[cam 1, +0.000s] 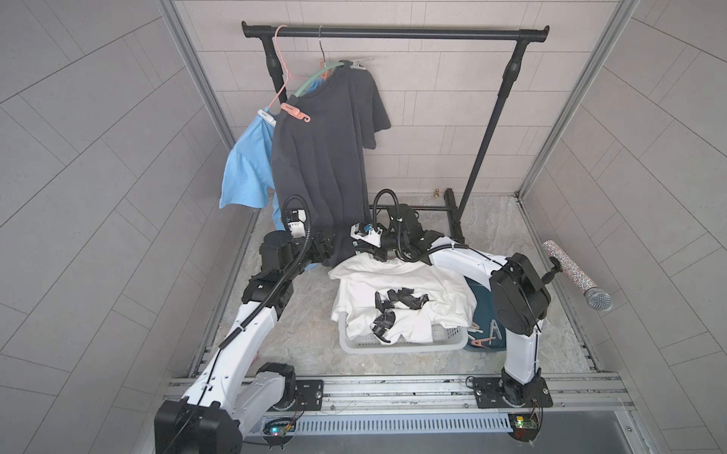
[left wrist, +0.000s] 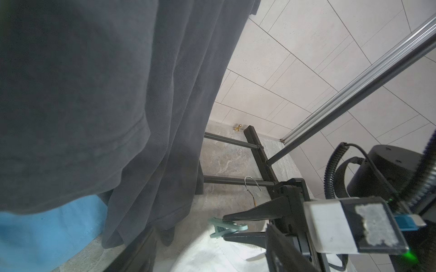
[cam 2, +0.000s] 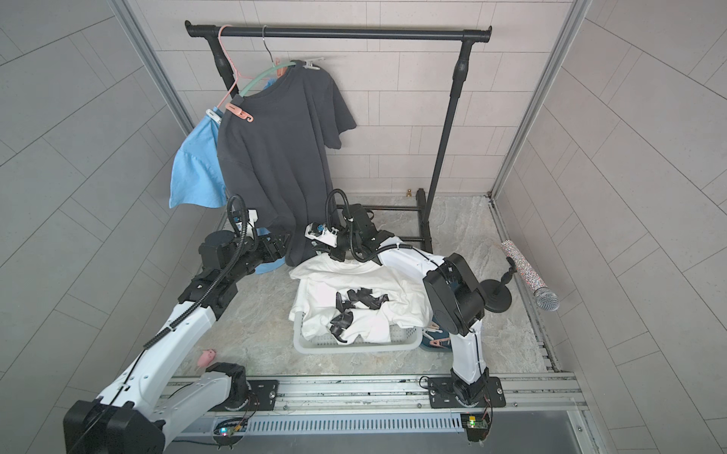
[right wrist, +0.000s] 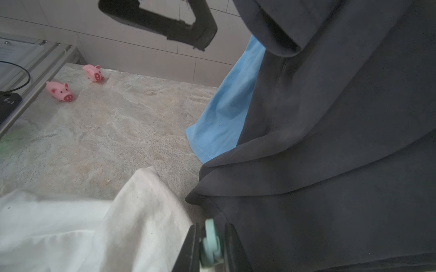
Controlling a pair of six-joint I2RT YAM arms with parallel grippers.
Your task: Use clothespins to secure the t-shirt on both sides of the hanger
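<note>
In the right wrist view my right gripper is shut on a green clothespin (right wrist: 209, 235), seen also in the left wrist view (left wrist: 220, 226). My left gripper, its fingers apart and nothing seen between them, stands beside it in front of the dark grey T-shirt (cam 1: 325, 151), which hangs on a green hanger (cam 1: 310, 79) with an orange clip (cam 1: 295, 112) at its upper left. White cloth (cam 1: 401, 280) lies in a basket (cam 1: 363, 346) below both grippers.
A blue shirt (cam 1: 242, 174) hangs behind on the rack (cam 1: 393, 32). A dark teal bin (cam 1: 492, 340) with clothespins is right of the basket; a microphone (cam 1: 575, 272) is at the right. Pink toy pigs lie on the floor to the left.
</note>
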